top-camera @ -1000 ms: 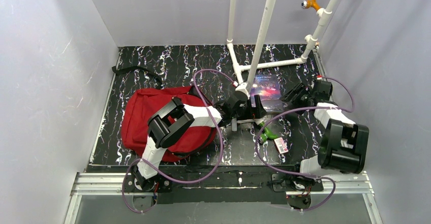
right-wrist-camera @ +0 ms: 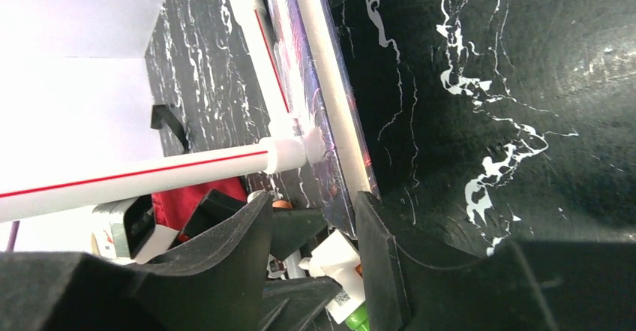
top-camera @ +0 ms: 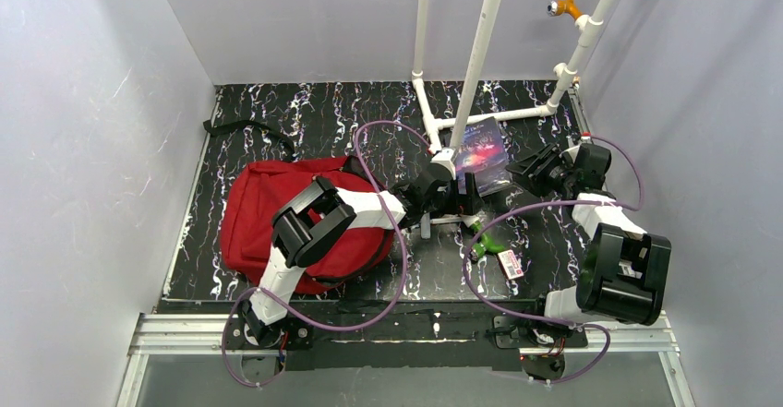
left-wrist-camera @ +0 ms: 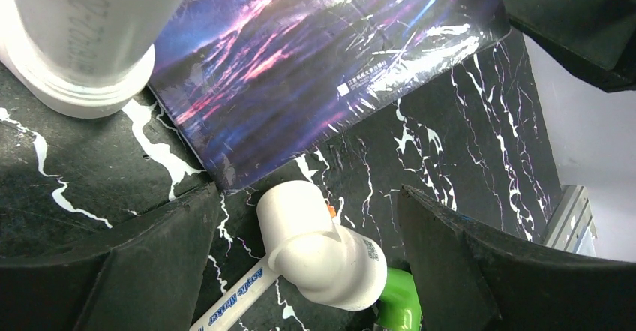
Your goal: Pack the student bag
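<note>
A book with a purple-pink galaxy cover [top-camera: 481,149] lies askew by the foot of the white pipe frame. Its cover [left-wrist-camera: 300,68] fills the upper left wrist view, one corner at the right gripper's dark finger. My right gripper [top-camera: 522,169] is at the book's right side; in the right wrist view its fingers stand apart, with the book's edge [right-wrist-camera: 341,113] between them, close to one finger. My left gripper [top-camera: 471,195] is open at the book's near side, nothing gripped. The red bag [top-camera: 263,218] lies at left, partly under the left arm.
Near the left gripper lie a white bottle-like item [left-wrist-camera: 322,248], a white stick with blue print [left-wrist-camera: 240,301] and a green object [top-camera: 487,244]. A small red-white box [top-camera: 510,264] sits in front. White pipes [top-camera: 480,56] rise beside the book. A black strap [top-camera: 249,128] lies far left.
The book has turned askew from its straighter position. The left arm has barely moved.
</note>
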